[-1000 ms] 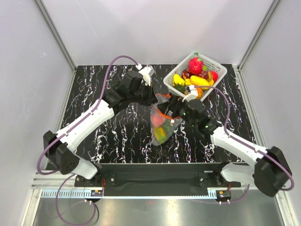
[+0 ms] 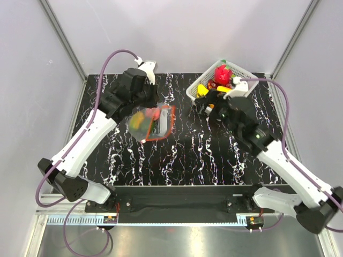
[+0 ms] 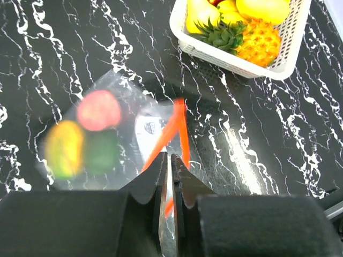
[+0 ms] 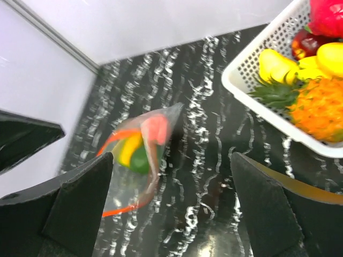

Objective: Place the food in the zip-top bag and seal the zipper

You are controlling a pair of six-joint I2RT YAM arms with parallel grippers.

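The clear zip bag (image 2: 140,134), with orange zipper edges and red, yellow and green food inside, hangs below my left gripper (image 2: 154,96) at the left middle of the table. In the left wrist view, where my left gripper is shut, the bag (image 3: 107,150) is blurred. The bag (image 4: 128,193) also shows in the right wrist view. My right gripper (image 2: 204,104) is over the front of the white basket, apart from the bag; its fingers stand parted in the right wrist view, with nothing seen held between them.
A white basket (image 2: 247,75) of fruit, including a pineapple (image 4: 316,110) and bananas, stands at the back right. The front and right of the dark marble table are clear. Walls border it at the sides and back.
The bag has swung left and back with my left gripper. My right gripper has parted from the bag and moved slightly up and right.
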